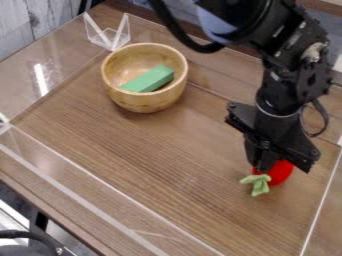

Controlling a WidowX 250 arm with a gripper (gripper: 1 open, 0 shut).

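The black arm comes down from the top, and its gripper (265, 160) is low at the right of the wooden table, over a red round object with a green leafy top (278, 176), like a strawberry or tomato toy. The fingers are around the upper part of the red object and appear shut on it; they partly hide it. The green top (257, 184) points toward the lower left.
A wooden bowl (123, 70) with a green block (150, 80) in it stands at the upper left. A clear plastic stand (107, 30) is at the back left. The middle and front of the table are clear.
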